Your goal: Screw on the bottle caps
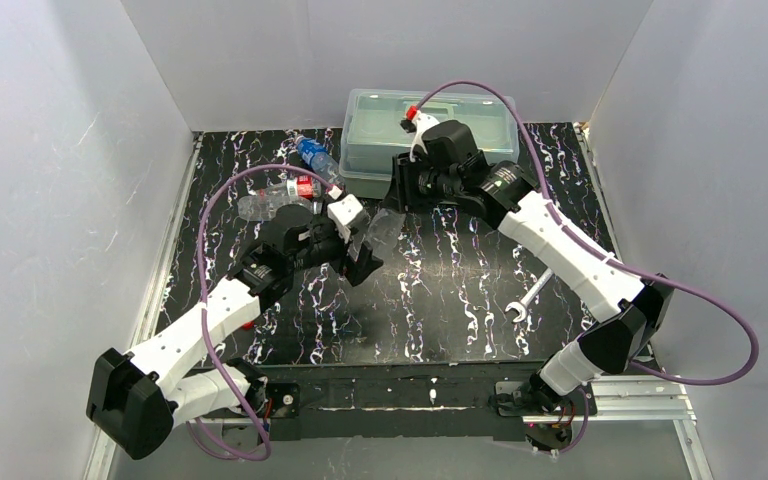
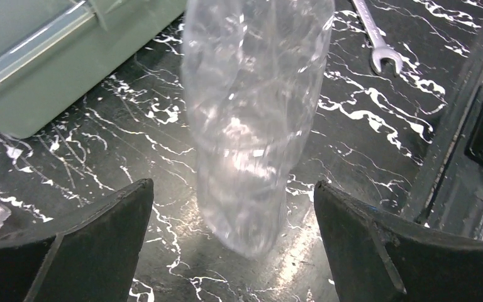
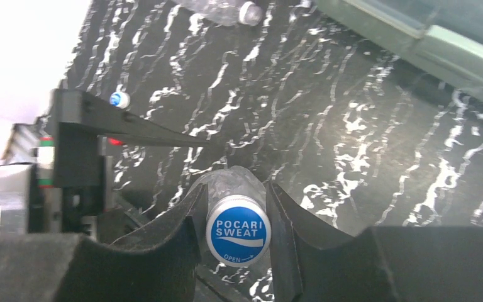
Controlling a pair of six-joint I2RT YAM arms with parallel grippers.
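A clear bottle (image 2: 245,126) hangs above the table, its base end between the parted fingers of my left gripper, with dark table showing on both sides of it. At its other end sits a blue and white cap (image 3: 238,231) reading Pocari Sweat. My right gripper is shut on that cap, a finger pressed to each side. From above, the bottle (image 1: 385,235) slants between my two grippers. Two more bottles lie at the back left: a blue-labelled one (image 1: 316,155) and a red-labelled one (image 1: 270,201).
A green lidded container (image 1: 360,160) stands at the back. A wrench (image 1: 530,297) lies at the right. A loose blue and white cap (image 3: 119,99) and a red cap (image 3: 116,141) rest on the left of the table. The front middle is clear.
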